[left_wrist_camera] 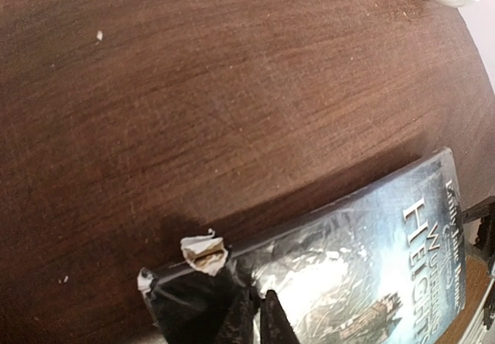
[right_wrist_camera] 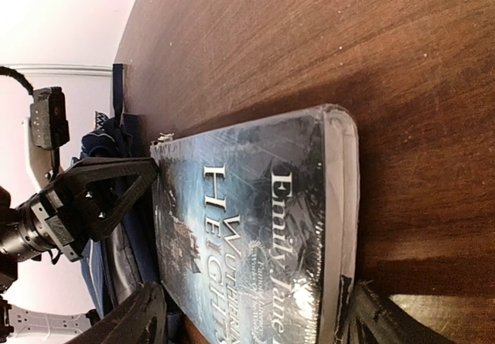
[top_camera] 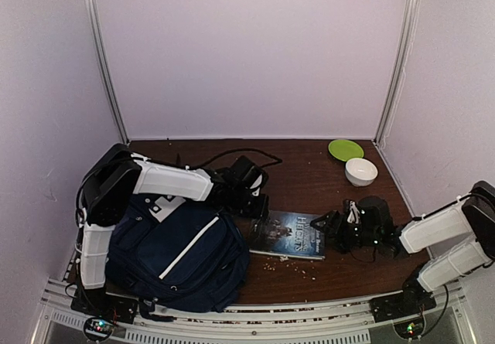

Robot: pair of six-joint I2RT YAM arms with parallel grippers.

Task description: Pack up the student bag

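Note:
The Wuthering Heights book (top_camera: 288,232) (left_wrist_camera: 356,274) (right_wrist_camera: 240,228) lies flat on the table beside the navy backpack (top_camera: 174,259). My left gripper (top_camera: 259,209) is down at the book's torn left end, its fingers close together over that edge; the left wrist view shows only their tips. My right gripper (top_camera: 325,224) is at the book's other end, its fingertips low on either side in the right wrist view, around the spine end. It looks part open; whether it touches the book is unclear.
A green plate (top_camera: 346,147) and a white bowl (top_camera: 360,170) stand at the back right. The table (top_camera: 302,174) is clear behind the book. Small crumbs lie in front of it.

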